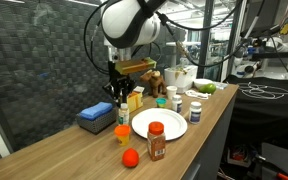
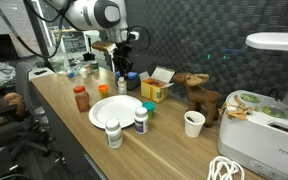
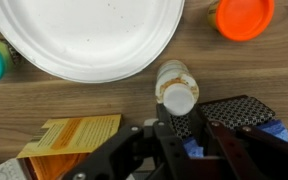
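Observation:
A slim white bottle with a white cap [image 3: 178,98] stands near the plate's edge, upright as far as exterior view 1 shows. My gripper comes down on it from above, shut on its top; the dark fingers flank the cap in the wrist view. The same bottle [image 1: 123,115] shows below the gripper [image 1: 122,101] in exterior view 1. Whether its base touches the table is hard to tell. A large white plate [image 2: 114,112] lies empty beside it.
Close by are an orange cup [image 3: 243,14], a yellow box [image 3: 72,135], and a dark container with blue cloth [image 1: 96,112]. A red-lidded jar [image 1: 156,140] and a tomato [image 1: 130,158] stand toward the front. The left table [image 1: 44,160] is bare.

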